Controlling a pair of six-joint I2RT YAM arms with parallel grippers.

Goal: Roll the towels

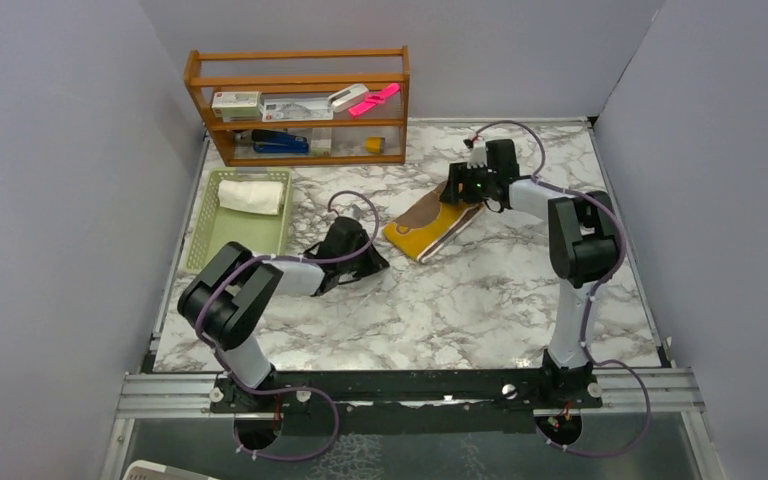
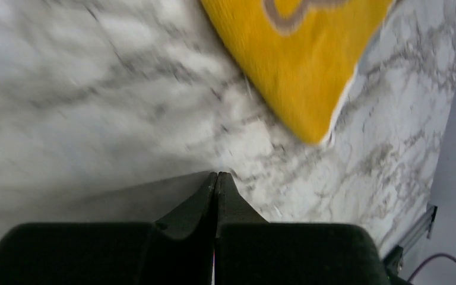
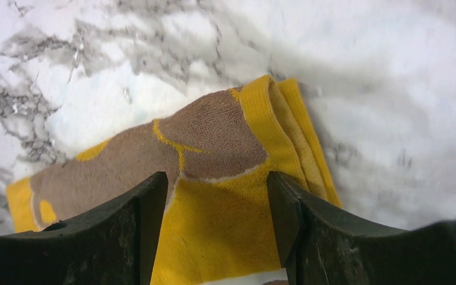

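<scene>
A folded yellow and brown towel (image 1: pixel 425 222) lies on the marble table, turned at a slant from lower left to upper right. Its yellow corner (image 2: pixel 309 110) shows in the left wrist view, beyond the tips of my left gripper. That gripper is shut with nothing seen between its fingers, just left of the towel's near corner and apart from it. Over the towel's far right end, my right gripper (image 1: pixel 447 190) stands part open. In the right wrist view its two fingers (image 3: pixel 148 205) are spread above the towel's folded layers (image 3: pixel 285 119).
A green basket (image 1: pixel 190 235) at the left holds a rolled white towel (image 1: pixel 250 196). Behind it a wooden shelf (image 1: pixel 300 80) carries boxes and small items. Bare table lies in front and to the right of the towel.
</scene>
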